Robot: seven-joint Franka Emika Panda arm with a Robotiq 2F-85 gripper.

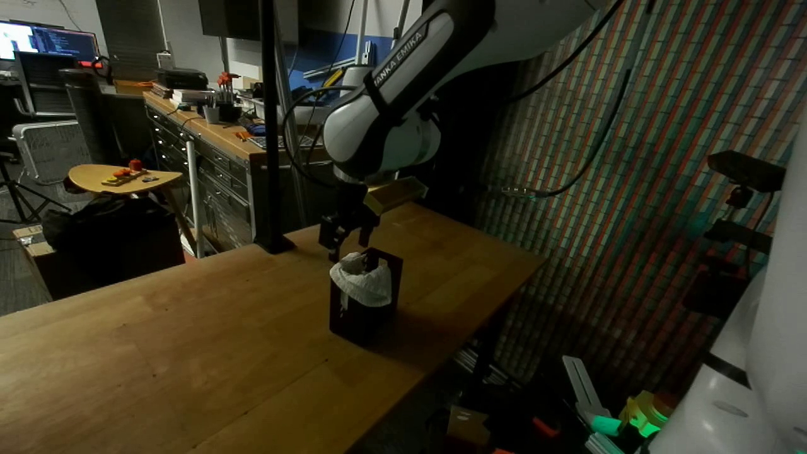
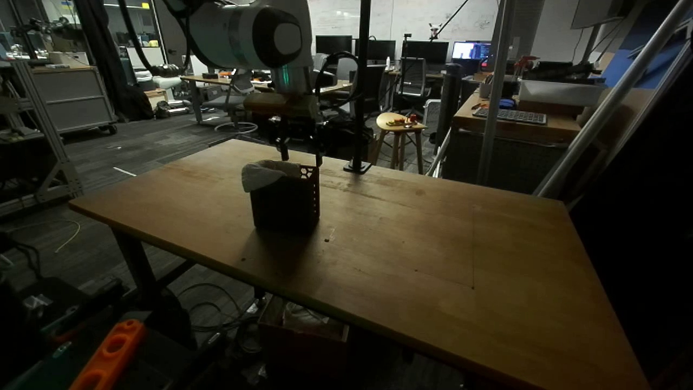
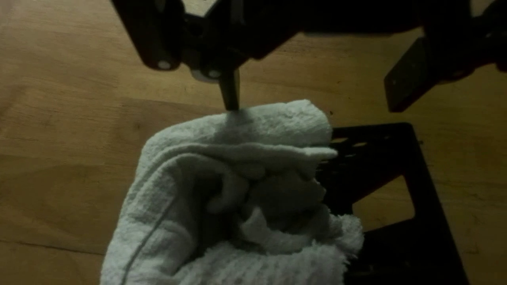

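Observation:
A black basket (image 2: 286, 209) with cut-out walls stands upright on the wooden table. Bunched in its top is a whitish cloth (image 1: 365, 282), partly draped over the rim; the wrist view shows the cloth (image 3: 271, 126) folded and covering much of the opening. My gripper is open at the far side of the basket, its fingers wide apart and holding nothing. One finger (image 3: 231, 92) comes right up to the cloth's edge in the wrist view; whether it touches cannot be told. The other finger (image 3: 404, 83) is over bare table just past the basket's rim (image 3: 380, 128).
The table (image 2: 455, 247) is clear around the basket, with wide free room to one side. A black upright post (image 2: 360, 97) is fixed at the table's edge near the arm. A small stool (image 2: 399, 122) stands beyond the table.

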